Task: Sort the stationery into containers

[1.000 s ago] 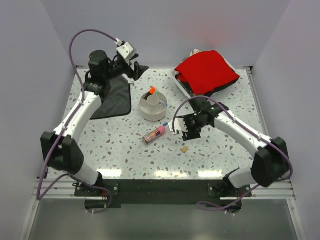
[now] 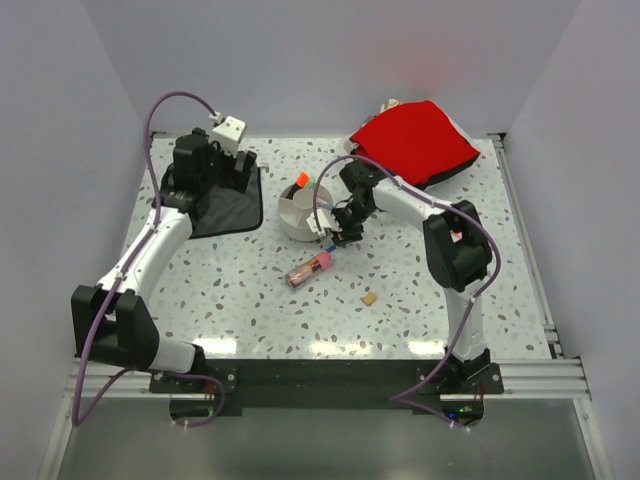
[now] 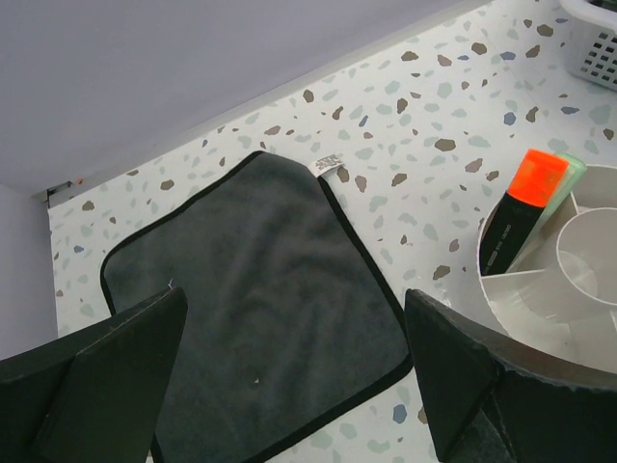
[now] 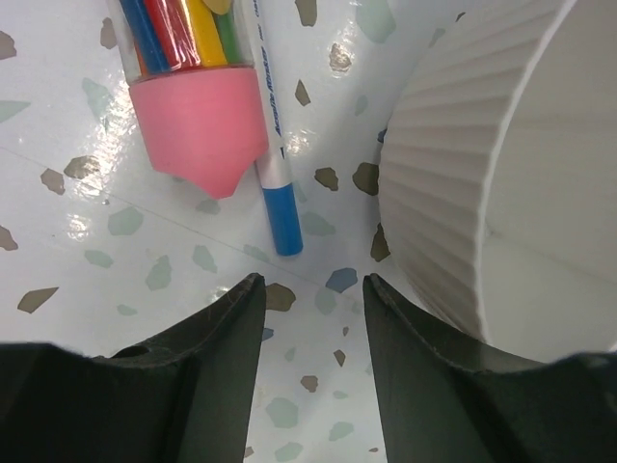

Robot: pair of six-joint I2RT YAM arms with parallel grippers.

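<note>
My right gripper is part open, its fingertips just short of a pen with a blue cap, which lies beside a clear pencil case with a pink end holding coloured pens. The white organizer stands close by, its ribbed wall filling the right wrist view's right side; it holds a black marker with orange cap and a pale green item. My left gripper hangs open over the dark mat, nothing between its fingers.
The dark mat lies at the back left. A red cloth covers a container at the back right, and a white basket shows there. A small yellow block lies on the open front of the table.
Over the last second my right gripper has moved up and left toward the organizer and the pen. My left arm has drawn back leftward, away from above the organizer.
</note>
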